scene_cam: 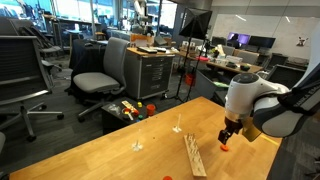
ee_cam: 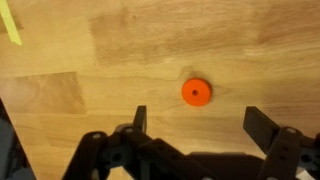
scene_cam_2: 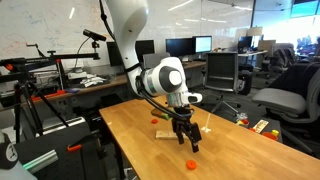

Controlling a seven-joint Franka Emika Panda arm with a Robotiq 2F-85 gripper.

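Observation:
A small red-orange disc with a dark centre (ee_cam: 196, 92) lies flat on the wooden table. My gripper is above the table with its dark fingers wide apart and empty; in the wrist view the disc appears just ahead of the gap between them. From the first exterior view, this disc (scene_cam: 224, 148) shows below the gripper (scene_cam: 236, 132), with bare space between. In the second exterior view, the disc (scene_cam_2: 190, 164) lies in front of the gripper (scene_cam_2: 188, 138).
A long pale wooden block (scene_cam: 195, 157) lies beside the gripper. Another red piece (scene_cam: 168, 178) is at the near table edge. Small items and cups (scene_cam: 130, 108) stand on a low black side table beyond the back edge. The table's left part is clear.

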